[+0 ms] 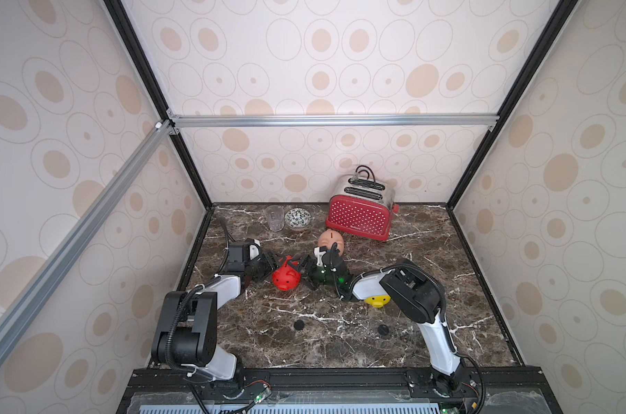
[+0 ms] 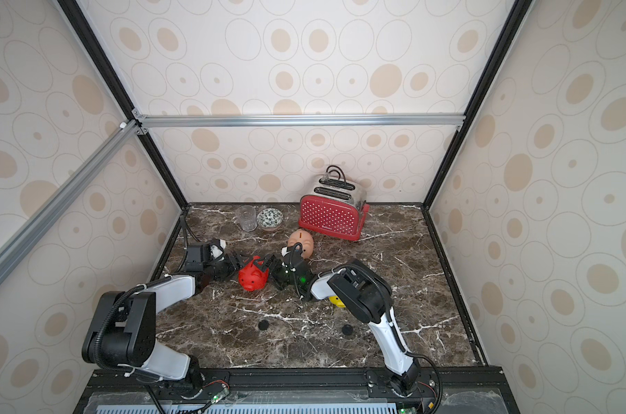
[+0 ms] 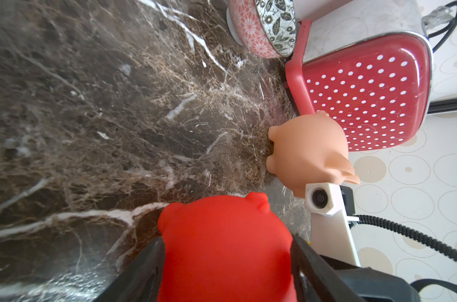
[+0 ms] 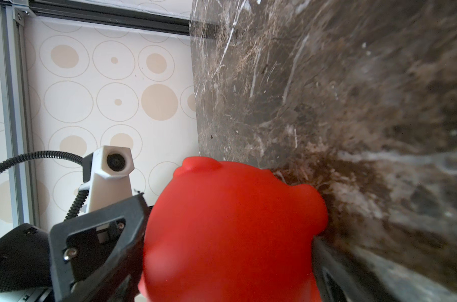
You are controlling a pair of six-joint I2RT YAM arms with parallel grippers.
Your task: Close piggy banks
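Observation:
The red piggy bank (image 1: 285, 278) is held above the dark marbled tabletop, flanked by both my grippers. From its left, my left gripper (image 1: 275, 263) holds it; in the left wrist view its fingers (image 3: 147, 269) lie along both sides of the red body. My right gripper (image 1: 304, 264) stands open at the other side, its fingers (image 4: 334, 271) spread around the bank in the right wrist view. A peach piggy bank (image 3: 309, 151) sits behind the right gripper. The yellow one (image 1: 377, 301) is partly hidden under the right arm. The red bank's underside is out of sight.
At the back are a red dotted toaster (image 1: 358, 215), a patterned bowl (image 1: 297, 218) and a clear glass (image 1: 274, 218). Two black discs lie near the front. The table's right side is clear.

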